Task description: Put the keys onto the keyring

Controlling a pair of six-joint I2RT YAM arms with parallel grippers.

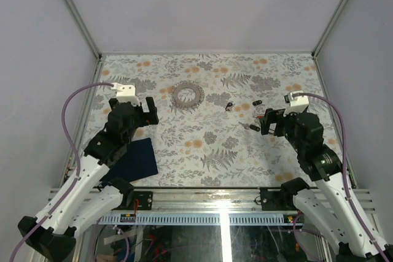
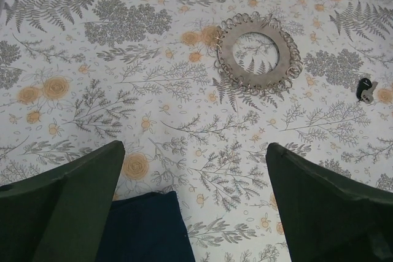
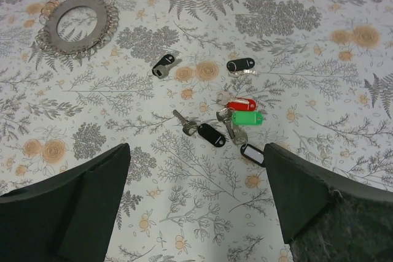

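The keyring [image 1: 187, 94], a flat metal ring edged with small wire loops, lies left of the table's middle. Keys with tags lie loose to its right. In the right wrist view these are a key with a black tag [image 3: 164, 65], another black-tagged key [image 3: 241, 65], a key with a black tag [image 3: 211, 134], a red tag [image 3: 241, 104], a green tag [image 3: 247, 118] and a black tag with a white label [image 3: 252, 154]. My left gripper is open and empty above the cloth. My right gripper stands open over the keys, holding nothing.
A dark blue cloth [image 1: 131, 162] lies at the table's front left, under the left arm. The patterned tabletop [image 1: 202, 136] is clear between the arms except for the keyring and keys. Pale walls [image 1: 209, 10] enclose the back and sides.
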